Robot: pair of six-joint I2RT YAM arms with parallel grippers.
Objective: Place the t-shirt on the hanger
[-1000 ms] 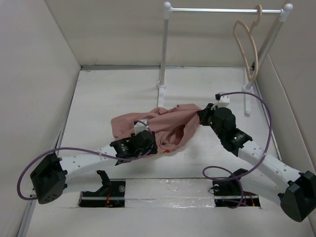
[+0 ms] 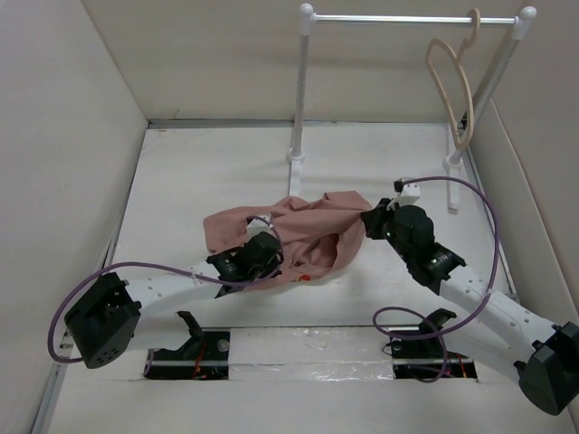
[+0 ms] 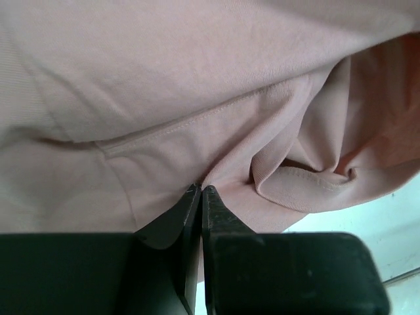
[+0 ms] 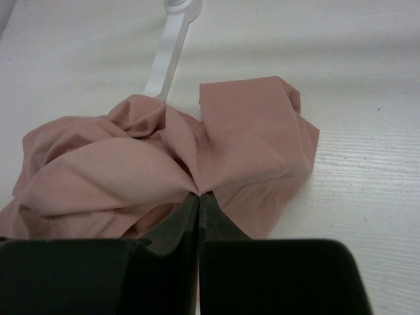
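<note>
A pink t-shirt (image 2: 317, 217) lies bunched and folded on the white floor. My left gripper is shut down on it at its middle-front, a fold of cloth at the fingertips. My right gripper is shut on the shirt's right part, where the cloth draws up to the fingertips in creases. A beige hanger (image 2: 437, 77) hangs from the rack bar (image 2: 389, 19) at the upper right.
The rack's posts (image 2: 299, 90) stand on white feet behind the shirt, one foot (image 4: 168, 59) near the cloth. Walls enclose the sides and back. Bare floor lies left and right of the shirt.
Both arms have shifted slightly, the right one a little lower than about a second ago. The hanger hangs still on the bar. The shirt is nearly unchanged.
</note>
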